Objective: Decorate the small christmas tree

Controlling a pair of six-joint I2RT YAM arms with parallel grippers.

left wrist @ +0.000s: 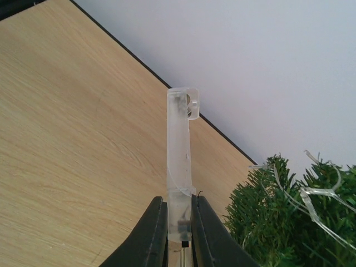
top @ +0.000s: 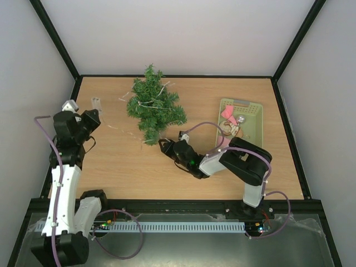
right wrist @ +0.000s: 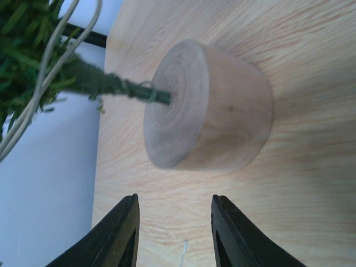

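The small green christmas tree (top: pixel 153 105) stands mid-table, thin pale light wires draped over it. My left gripper is shut on a clear plastic battery case (left wrist: pixel 178 144), held up left of the tree, a wire trailing from it. My right gripper is open near the tree's foot, nothing between its fingers, facing the wooden stump base (right wrist: pixel 233 117) with the trunk in it.
A green basket (top: pixel 253 125) at the right holds pink bows, a silver bauble and other ornaments. Bare tabletop (top: pixel 128 172) lies at the front left and around the stump. Walls bound the table.
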